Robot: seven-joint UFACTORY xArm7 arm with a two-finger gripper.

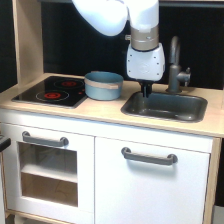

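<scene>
From the top of the camera view, the white arm reaches down to my gripper (146, 93), whose small dark fingers hang over the left end of the dark sink (172, 103). Whether they stand apart or together is too small to tell. Nothing clearly shows held in them. A blue-grey pot (103, 86) stands on the counter between the sink and the stove, to the left of my gripper and apart from it.
A black stove top (55, 91) with red rings lies at the counter's left. The dark faucet (178, 67) rises behind the sink, right of the arm. Below are a white door (150, 190) and an open-fronted compartment (49, 175).
</scene>
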